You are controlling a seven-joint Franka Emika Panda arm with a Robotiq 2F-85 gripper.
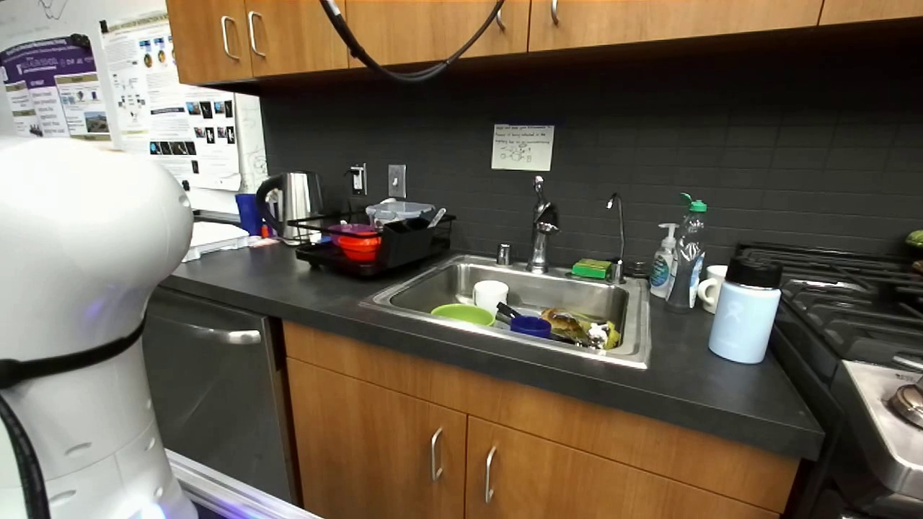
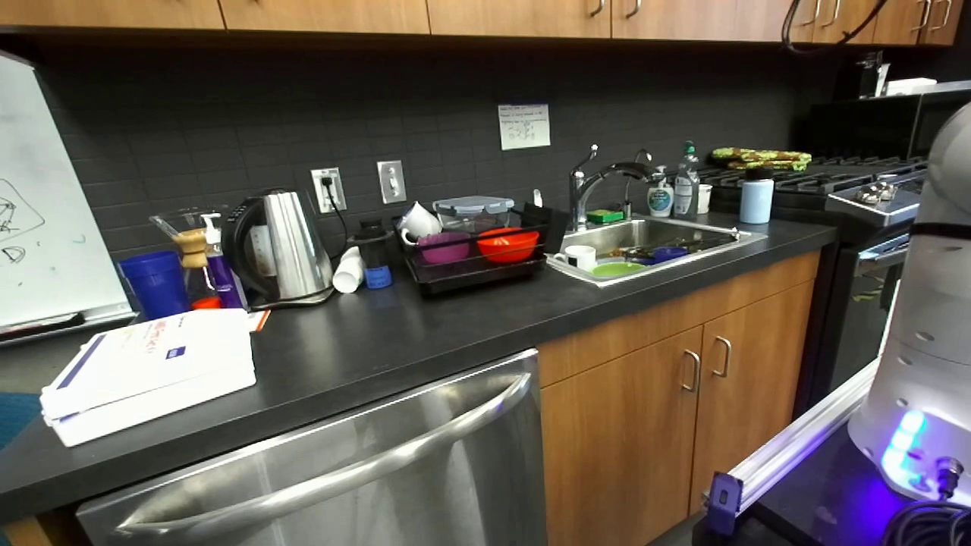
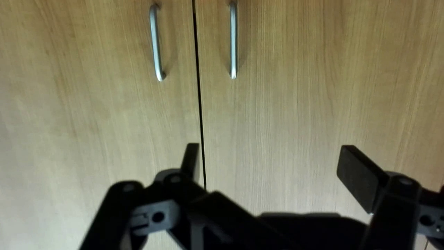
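My gripper is open in the wrist view, its two dark fingers wide apart with nothing between them. Wooden cabinet doors [image 3: 283, 108] fill the view behind it, with a narrow dark gap where two doors meet. Two vertical metal handles, a left handle [image 3: 155, 43] and a right handle [image 3: 233, 41], sit above the fingertips in the picture, apart from them. Neither exterior view shows the gripper; only the white arm [image 1: 82, 259] appears there, at the left in one and at the right edge in the other.
The steel sink [image 1: 638, 333] holds a white mug [image 1: 490, 295], a green bowl [image 1: 464, 314] and a blue cup [image 1: 530, 326]. A dish rack [image 2: 473, 277] and kettle [image 2: 296, 246] stand left of it. A light-blue bottle [image 1: 744, 321] stands near the stove [image 1: 831, 303]. Counter [image 2: 400, 318] before the rack is clear.
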